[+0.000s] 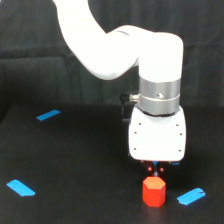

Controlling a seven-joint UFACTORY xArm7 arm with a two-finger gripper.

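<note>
My white arm reaches down from the top of the view, and its gripper hangs just above a red hexagonal block on the black surface at the lower right. The fingertips are small and partly hidden beneath the gripper body, so I cannot tell how they stand or whether they touch the block.
Blue tape strips lie at the left, further back and to the right of the block. The left half of the dark surface is otherwise clear. A dark backdrop stands behind.
</note>
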